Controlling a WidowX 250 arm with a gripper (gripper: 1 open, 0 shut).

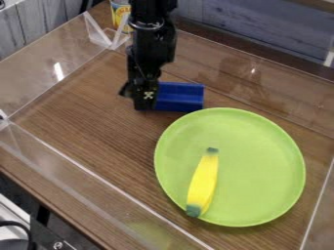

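Observation:
My black gripper (141,88) hangs over the left end of a blue block (181,97), partly covering it; it is open, and whether the fingers touch the block is unclear. A yellow toy banana (202,182) with green tips lies on a round green plate (261,166) at the lower right.
The wooden tabletop (85,127) is clear to the left, bordered by transparent walls. A can (120,14) stands at the back left, partly hidden by the arm. A dark cable shows at the lower left corner.

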